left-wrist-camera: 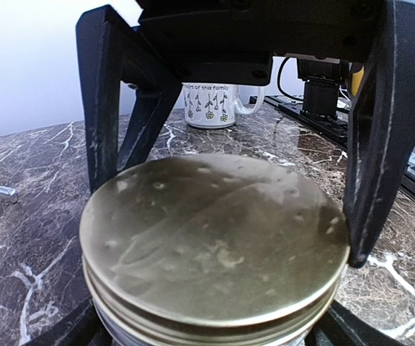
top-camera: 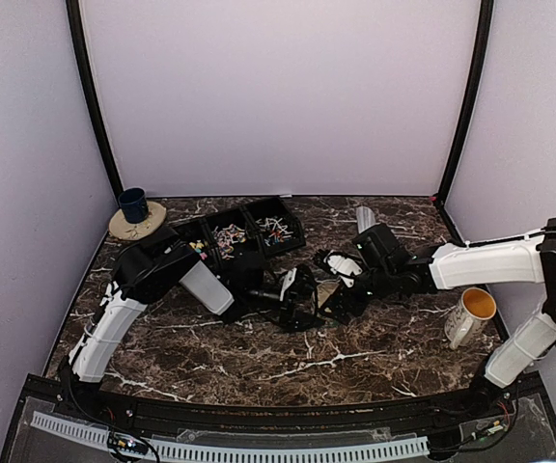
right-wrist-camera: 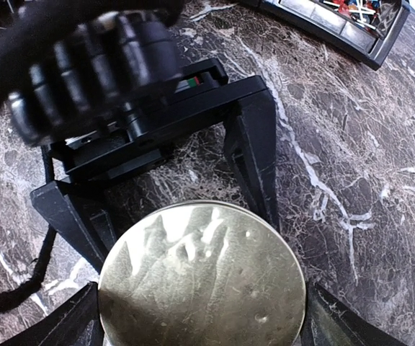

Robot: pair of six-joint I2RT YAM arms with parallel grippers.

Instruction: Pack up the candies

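Note:
A jar with a gold lid [top-camera: 326,293] [left-wrist-camera: 215,231] [right-wrist-camera: 204,281] is between my two grippers near the middle of the table. From the left, my left gripper [top-camera: 307,305] reaches around it, open, with a finger at either side in the left wrist view. Coming from the right, my right gripper [top-camera: 334,289] is also open around the lid. Whether any finger touches the jar is hard to tell. Colourful little sticks [top-camera: 228,238] lie in the compartments of a black tray [top-camera: 300,234] behind the left arm. The lid hides the jar's body.
A white mug [top-camera: 459,328] [left-wrist-camera: 210,108] stands at the right. At the back left, a dark blue cup [top-camera: 133,204] sits on a round wooden coaster [top-camera: 121,228]. A silvery object [top-camera: 365,219] lies behind the right gripper. The front of the table is clear.

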